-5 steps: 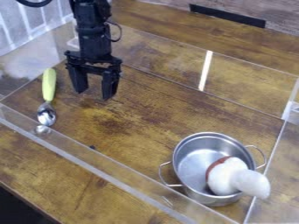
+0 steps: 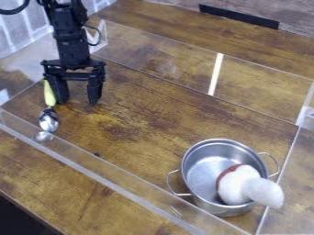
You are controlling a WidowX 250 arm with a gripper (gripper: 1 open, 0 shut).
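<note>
My black gripper (image 2: 73, 83) is low at the upper left of the camera view, over a yellow-green elongated object (image 2: 50, 92) that it partly hides. The fingers stand apart. A silver spoon-like object (image 2: 50, 121) lies just below. At the lower right stands a metal pot (image 2: 203, 165) with two handles, holding a white and reddish object (image 2: 245, 187).
The wooden table (image 2: 160, 101) is clear through the middle and right. Clear plastic walls run along its edges, with a short white strip (image 2: 216, 73) at the upper right.
My gripper has moved left to the yellow-green object, which it now partly covers. The pot and the spoon-like object look unmoved.
</note>
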